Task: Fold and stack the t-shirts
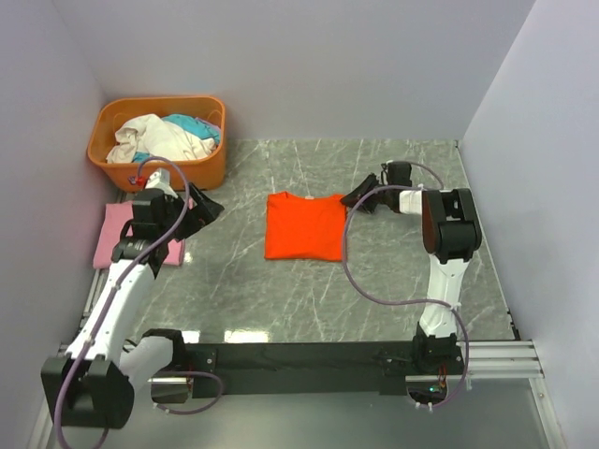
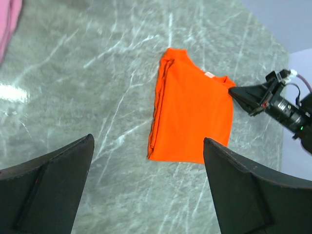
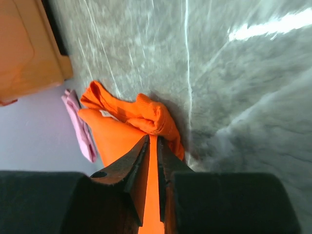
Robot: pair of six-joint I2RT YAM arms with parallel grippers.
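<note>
An orange t-shirt (image 1: 305,227), folded to a near-square, lies flat in the middle of the table. At its far right corner my right gripper (image 1: 352,199) is shut on the cloth; in the right wrist view a fold of the orange shirt (image 3: 158,119) runs between the fingers. My left gripper (image 1: 214,211) hangs over the left side, apart from the shirt. Its fingers (image 2: 53,180) stand wide open with bare table between them. A folded pink t-shirt (image 1: 110,238) lies at the left edge, partly hidden by the left arm.
An orange basket (image 1: 198,178) with white and teal cloth (image 1: 164,137) stands at the back left. Marble table (image 1: 281,304) is clear in front of the orange shirt and to its right. Walls close in the sides and back.
</note>
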